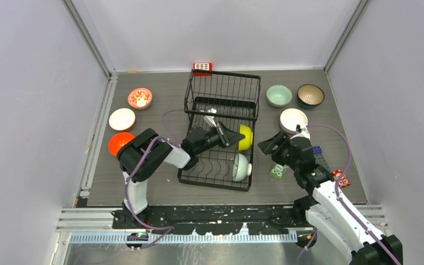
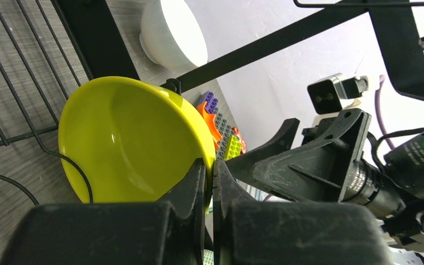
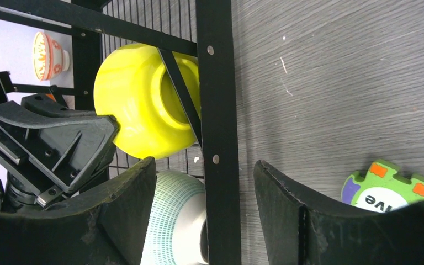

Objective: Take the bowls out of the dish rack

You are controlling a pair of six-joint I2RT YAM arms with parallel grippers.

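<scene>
In the top view a black wire dish rack (image 1: 221,185) holds a yellow bowl (image 1: 245,138) and a white bowl (image 1: 241,167), both tipped on their sides along its right edge. My left gripper is shut on the rim of the yellow bowl (image 2: 127,138), which still sits among the wires. To the right of the rack, my right gripper (image 1: 265,148) stands open with nothing between its fingers. From the right wrist, the rack's black side bar (image 3: 219,110) lies in the gap ahead of it, with the white bowl (image 3: 171,215) low behind.
Bowls in orange (image 1: 121,142), white (image 1: 122,119) and red pattern (image 1: 139,98) line the left of the table. On the right are green (image 1: 279,95), brown (image 1: 310,95) and white (image 1: 293,119) bowls. A foam toy piece (image 1: 277,171) lies near the right gripper.
</scene>
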